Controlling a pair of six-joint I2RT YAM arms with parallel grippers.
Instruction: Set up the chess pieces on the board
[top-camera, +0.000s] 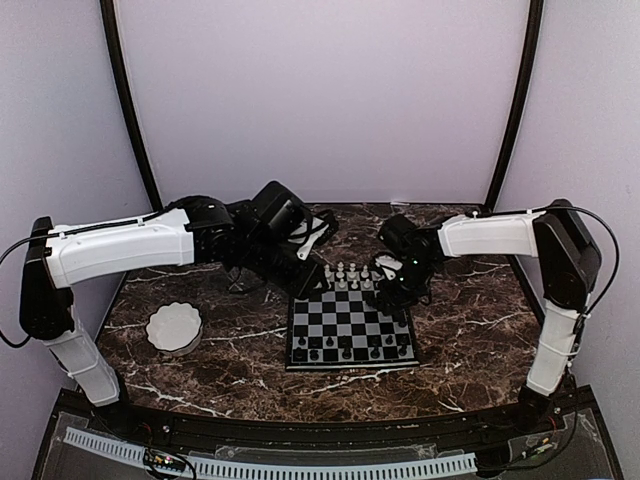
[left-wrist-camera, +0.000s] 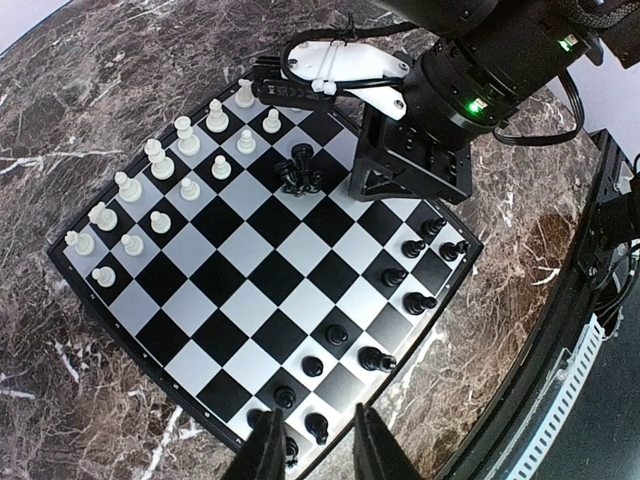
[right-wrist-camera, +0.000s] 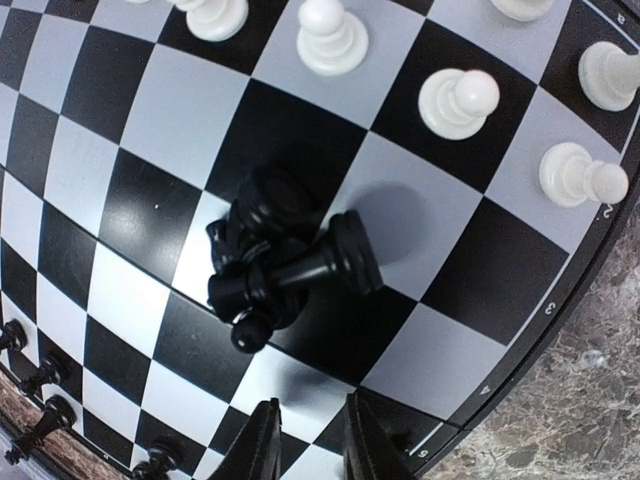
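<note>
The chessboard (top-camera: 340, 330) holds white pieces along the far side, such as a white king (left-wrist-camera: 160, 162), and black pieces along the near side, such as a black pawn (left-wrist-camera: 336, 335). A jumbled cluster of black pieces (right-wrist-camera: 275, 265) stands among the squares before the white pawns. My right gripper (top-camera: 388, 298) is low over the board's right side beside that cluster; its fingertips (right-wrist-camera: 355, 425) show at the right wrist view's bottom edge, what lies between them unclear. My left gripper (top-camera: 314, 285) hangs above the board's far left part, its fingers (left-wrist-camera: 265, 450) apart in its wrist view.
A white bowl (top-camera: 174, 325) sits on the marble table (top-camera: 210, 380) left of the board. The table is clear in front of and right of the board. A dark rail runs along the front edge.
</note>
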